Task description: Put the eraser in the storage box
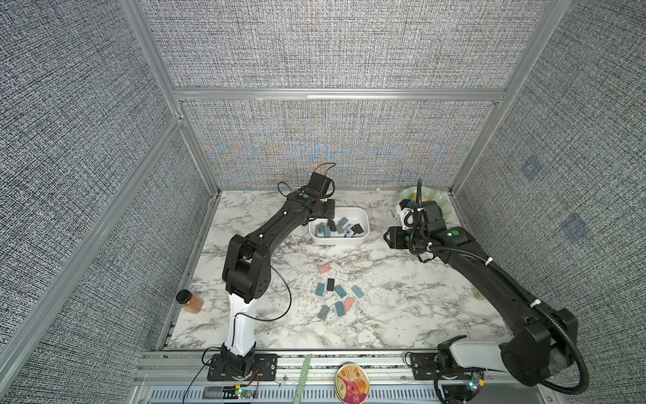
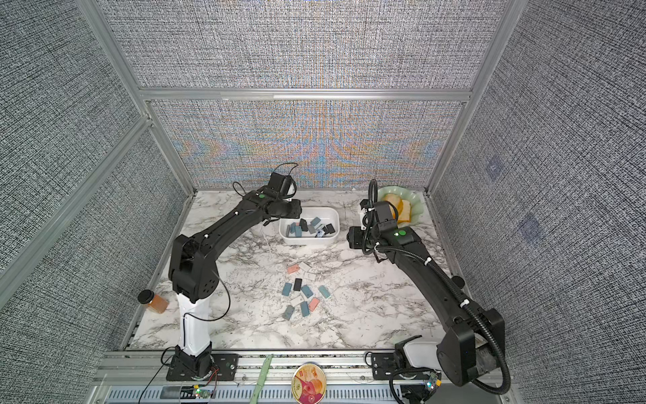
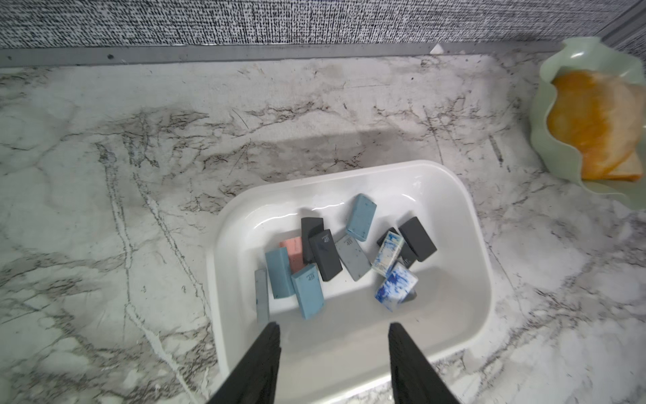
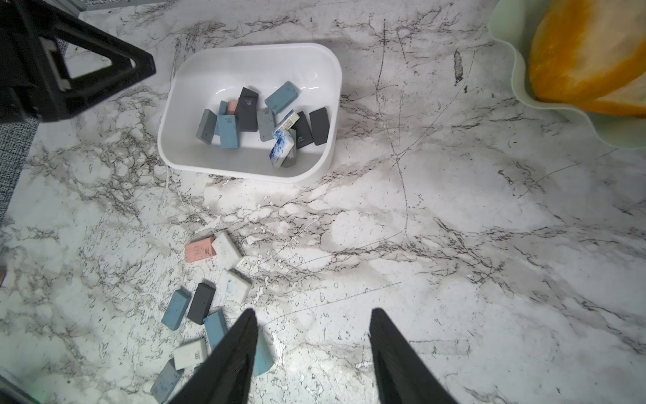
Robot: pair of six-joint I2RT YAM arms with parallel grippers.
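The white storage box [image 3: 471, 256] holds several blue, pink, dark and printed erasers. My left gripper hangs over the box's near side, open with nothing between its fingers. On the marble table in front of the box lie several loose erasers, among them a pink one [image 4: 199, 249], a black one [image 4: 201, 302] and a white one [image 4: 190, 352]. My right gripper is open and empty above the table right of the box, with the loose erasers toward the lower left of its view.
A green bowl with bread [image 4: 592, 54] stands at the back right. A jar [image 1: 189, 301] is at the left edge. The marble table [image 4: 484, 269] is clear right of the erasers.
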